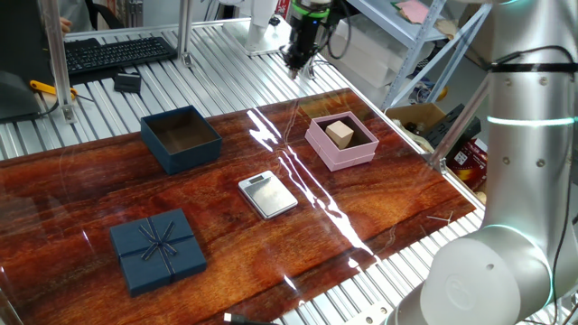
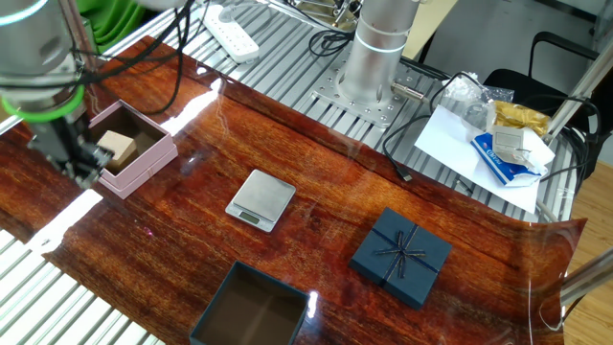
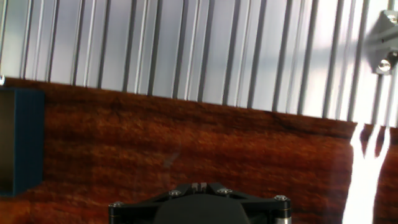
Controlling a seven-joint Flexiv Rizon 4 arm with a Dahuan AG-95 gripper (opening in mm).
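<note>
My gripper hangs high over the far edge of the wooden-patterned table, left of and behind the pink box. Its fingertips meet in the wrist view, shut with nothing visible between them. Inside the open pink box rests a light wooden block. A silver scale lies mid-table. The open dark blue box stands at the far left, part of its wall showing in the wrist view. Nearer lies the blue lid with a ribbon bow.
A keyboard and an orange-handled tool lie beyond the table's far left. Metal posts rise along the back edge. In exterior view 2, a power strip sits near the robot base. Bare table surrounds the scale.
</note>
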